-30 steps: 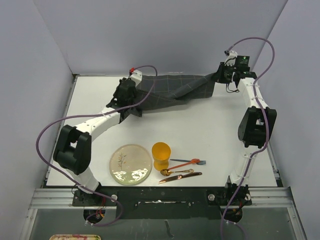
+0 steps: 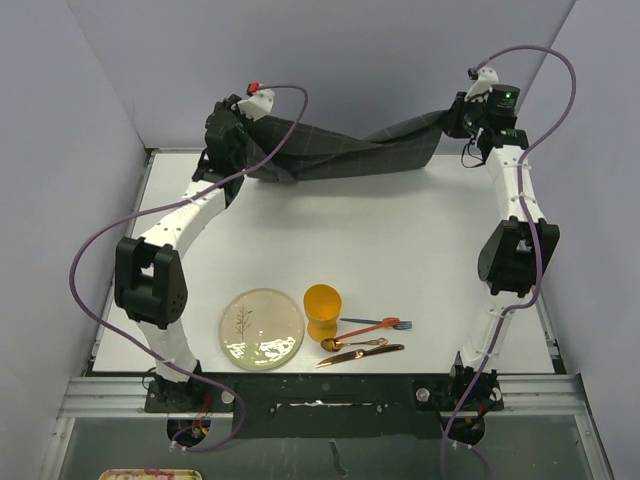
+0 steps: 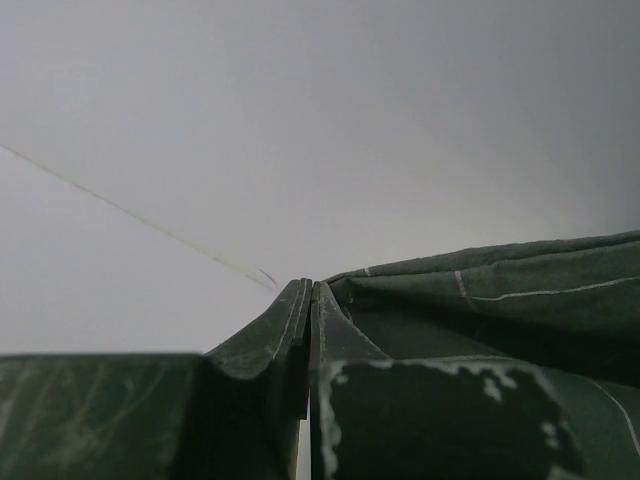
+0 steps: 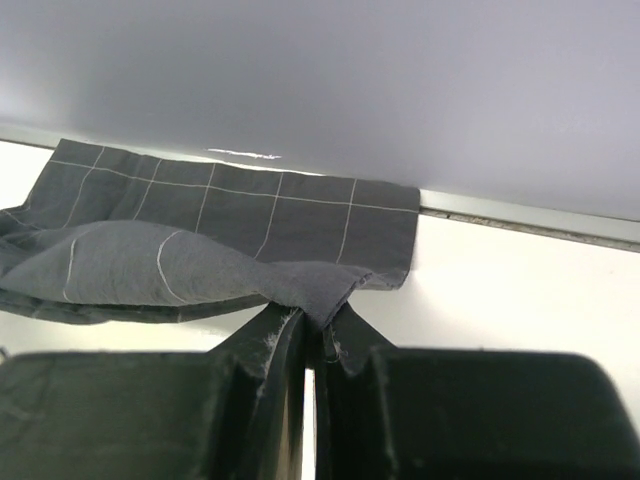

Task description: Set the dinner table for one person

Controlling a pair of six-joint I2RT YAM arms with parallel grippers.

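A dark grey checked cloth (image 2: pixel 350 160) stretches between my two grippers at the table's far edge. In the left wrist view, my left gripper is shut on a corner of the cloth (image 3: pixel 500 290), its edge leading off to the right. My right gripper pinches a gathered fold of the cloth (image 4: pixel 220 200); part of it hangs flat beyond, against the far edge. On the table's near side are a cream plate (image 2: pixel 262 330), an orange cup (image 2: pixel 322 306), a blue fork (image 2: pixel 402 325), a red utensil (image 2: pixel 385 323), a gold spoon (image 2: pixel 335 344) and a knife (image 2: pixel 372 353).
The white table (image 2: pixel 350 240) is bare through its middle. Grey walls (image 2: pixel 330 60) rise behind the far edge and at both sides. A basket (image 2: pixel 150 474) shows at the bottom left, off the table.
Both grippers have moved toward the far edge and outward, the left one further left. The cloth between them is spread wider and lies further back. The tableware has stayed put.
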